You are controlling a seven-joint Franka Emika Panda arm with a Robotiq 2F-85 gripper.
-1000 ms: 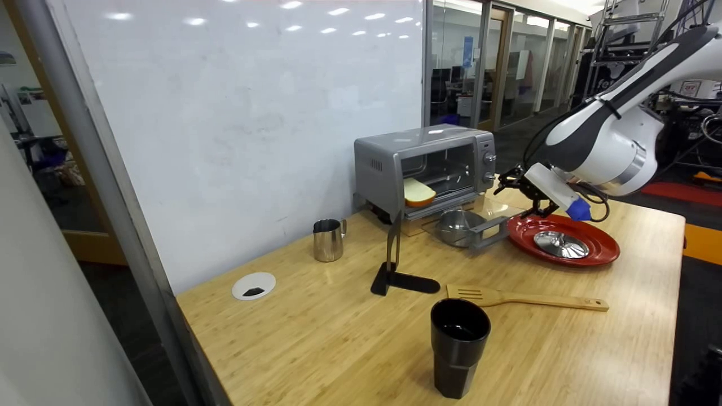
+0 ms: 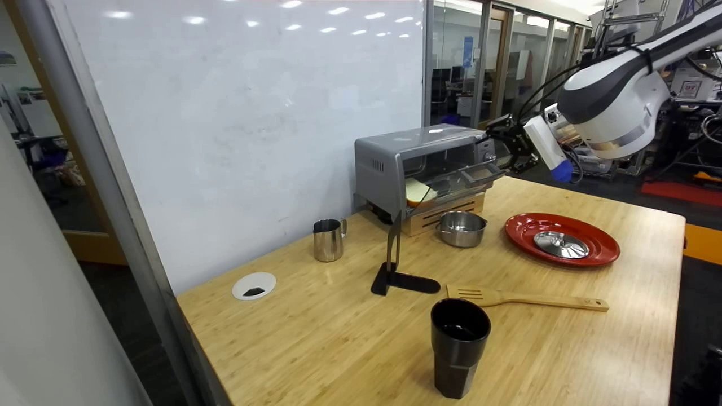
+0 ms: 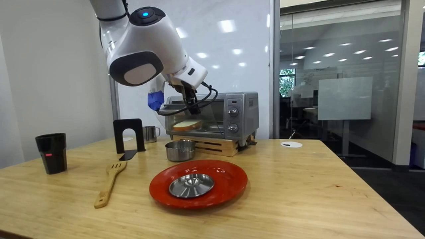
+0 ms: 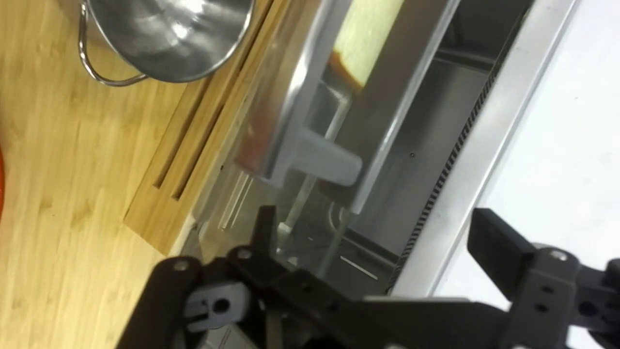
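The grey toaster oven [image 2: 382, 162] stands on a slatted wooden base against the whiteboard. Its glass door is part open, with the door handle [image 2: 481, 173] held out from the oven front. Inside lies a pale slab with an orange-brown edge [image 3: 188, 125], seen also through the gap in the wrist view. My gripper is open and nothing sits between its fingers. It is at the oven's front near the knob side, with the door's handle end [image 4: 325, 160] just ahead of the fingertips. Whether a finger touches the door cannot be told.
A steel pot [image 2: 461, 229] sits before the oven, and a red plate [image 2: 518, 237] bears a steel lid [image 2: 560, 245]. Further off are a wooden spatula [image 2: 541, 299], black cup [image 2: 460, 345], black bookend [image 2: 406, 281] and steel pitcher [image 2: 328, 240]. The table's front left is bare.
The oven door has swung up from lowered to part open. My gripper has moved up and toward the oven. Pot, plate and the other table items are where they were.
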